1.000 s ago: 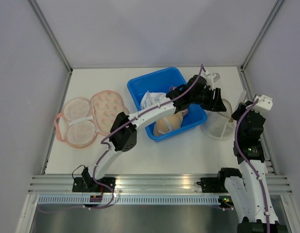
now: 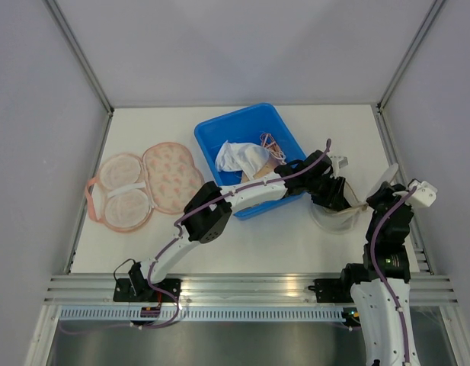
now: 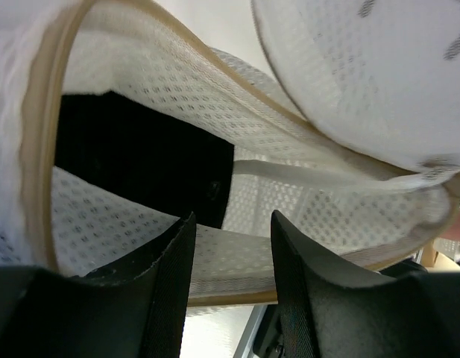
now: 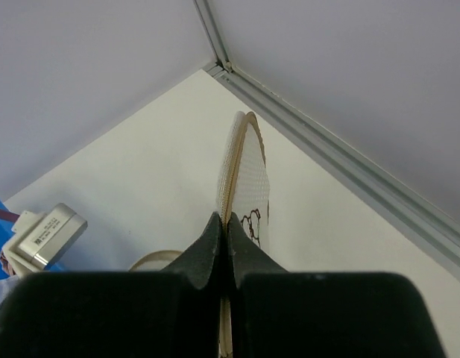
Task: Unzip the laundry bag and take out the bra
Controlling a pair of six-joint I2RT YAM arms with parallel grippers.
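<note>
The white mesh laundry bag [image 2: 330, 223], trimmed in beige, stands unzipped at the table's right side. My left wrist view looks into its mouth, where a dark black item [image 3: 140, 160] lies; whether it is the bra cannot be made out. In front of the near mesh wall, the left gripper is open, with no garment clasped. My right gripper is shut on the beige edge of the bag's flap [image 4: 248, 183], which stands up from its fingers. From above, the left gripper partly covers the bag.
Just left of the bag, under my left arm, is a blue bin [image 2: 233, 122] with a white cloth [image 2: 242, 157] and beige items. An opened peach bag [image 2: 171, 175] lies at far left. Bare table shows at the front.
My left gripper has come down and slightly right, into the bag's area. The right gripper has moved down with the flap, and a little right. The blue bin has shifted slightly left.
</note>
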